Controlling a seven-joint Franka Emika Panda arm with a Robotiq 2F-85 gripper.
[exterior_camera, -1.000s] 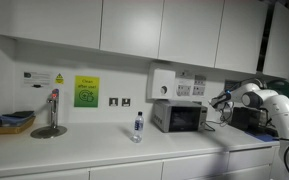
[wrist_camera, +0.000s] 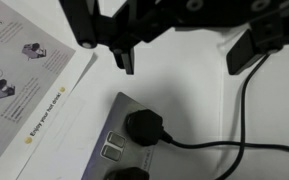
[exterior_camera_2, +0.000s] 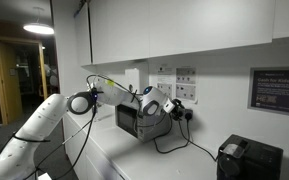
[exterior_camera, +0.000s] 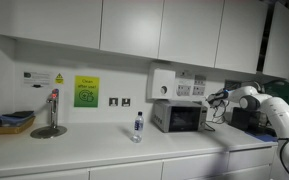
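My gripper stands open in the wrist view, its two dark fingers wide apart with only white wall behind the gap. Below it in that view, a metal wall socket [wrist_camera: 117, 137] carries a black plug [wrist_camera: 144, 127], and part of a second plug [wrist_camera: 129, 174] shows at the bottom edge. A black cable [wrist_camera: 199, 146] runs from the upper plug to the right. In exterior view 2 the gripper [exterior_camera_2: 174, 106] is close to the wall by the socket and plugs [exterior_camera_2: 188, 115]; whether it touches anything there cannot be told.
A microwave [exterior_camera: 179, 117] stands left of the arm on the white counter [exterior_camera: 94, 150]. Farther left are a water bottle [exterior_camera: 138, 127] and a tap [exterior_camera: 52, 115]. A black appliance [exterior_camera_2: 249, 160] sits at the right in exterior view 2. Cabinets [exterior_camera: 129, 25] hang above; the counter's middle is largely clear.
Little differs in exterior view 1. The arm's far end appears to have shifted very slightly; the counter objects have not moved.
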